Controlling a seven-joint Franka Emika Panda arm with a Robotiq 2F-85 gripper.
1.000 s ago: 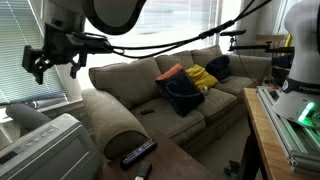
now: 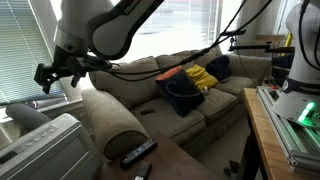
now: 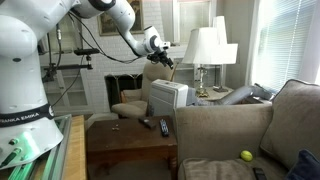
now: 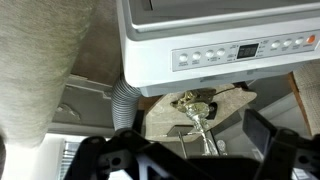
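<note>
My gripper [image 2: 45, 78] is open, reaching out at the left in the first exterior view, with nothing between its fingers. In the second exterior view the gripper [image 3: 169, 55] hangs high above the white appliance [image 3: 168, 97]. The wrist view looks down on that appliance [image 4: 215, 66]; its front strip carries a row of buttons and a small dark display [image 4: 248, 51]. Beyond its edge, low in the wrist view, a lamp's metal fitting [image 4: 199, 108] appears between the dark fingers.
Two dark remotes [image 2: 139, 153] lie on the brown coffee table [image 2: 180, 165]. A grey couch [image 2: 185, 115] with blue and yellow cushions [image 2: 219, 68] stands behind. Lamps with white shades [image 3: 204, 46] rise near the appliance. A ribbed hose [image 4: 125, 103] runs beside it.
The furniture and remotes have stayed put.
</note>
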